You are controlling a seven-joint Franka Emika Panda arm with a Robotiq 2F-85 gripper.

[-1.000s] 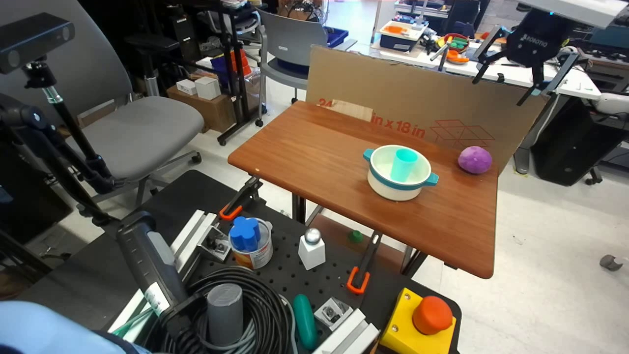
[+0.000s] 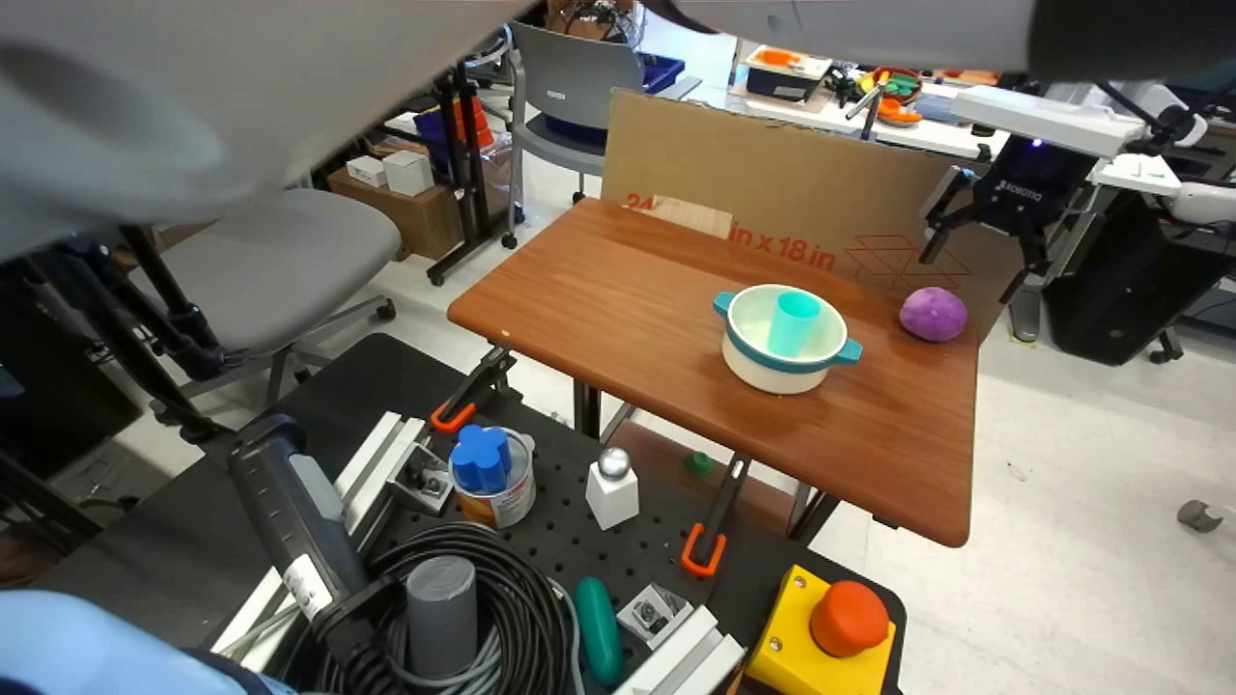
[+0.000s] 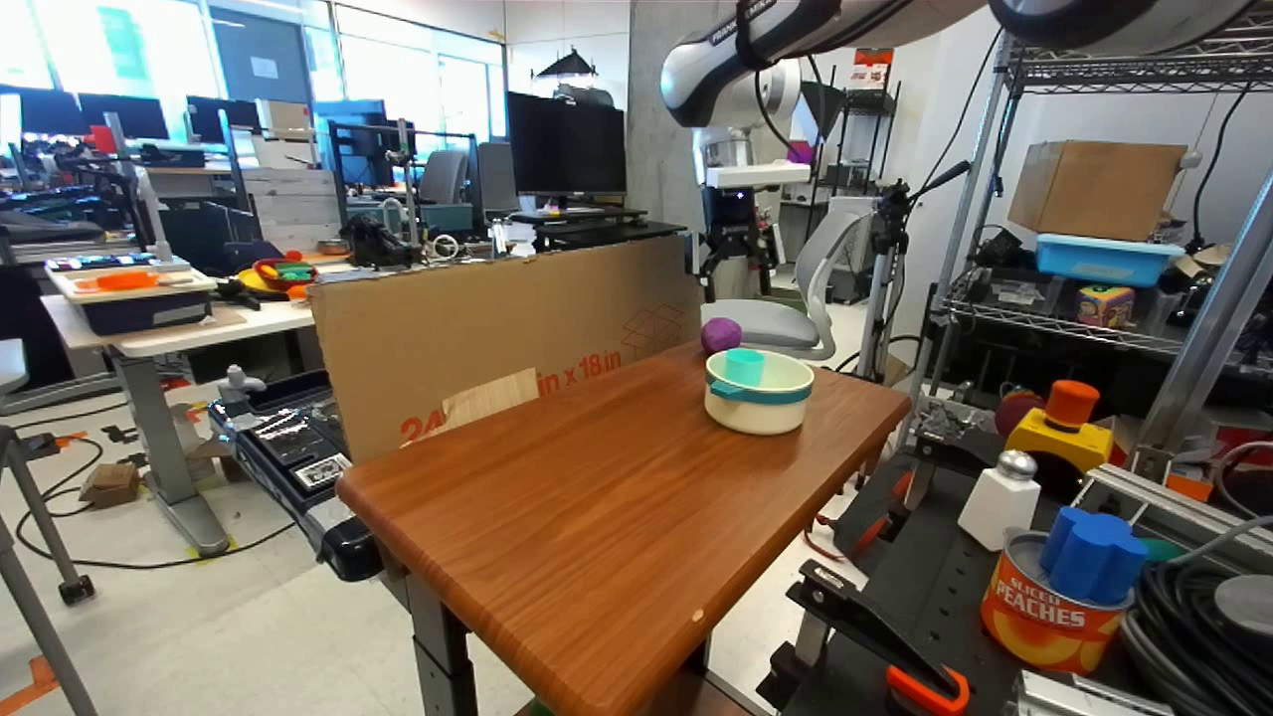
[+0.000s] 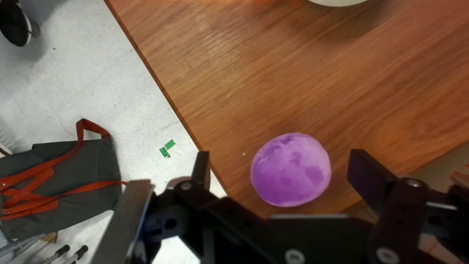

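Note:
A round purple ball [image 2: 933, 314] rests on the wooden table near its back right corner, close to the cardboard. Above it my gripper [image 2: 979, 264] hangs open, its fingers spread. Seen from the wrist, the ball [image 4: 290, 169] lies below and between the two widely parted fingertips, touching neither. A cream pot [image 2: 773, 375] with teal handles stands on the table beside the ball, and a turquoise cup [image 2: 794, 324] is inside it.
A cardboard panel [image 3: 513, 328] stands along the table's back edge, near the ball. Most of the wooden table [image 3: 573, 501] is bare. In front, a black bench holds a peach can [image 2: 498, 506], a white shaker [image 2: 611, 492] and a yellow box with a red button [image 2: 849, 618].
My gripper has come down toward the purple ball and stays open. The arm now crosses the top of exterior view 1. Ball, pot and cup have not moved.

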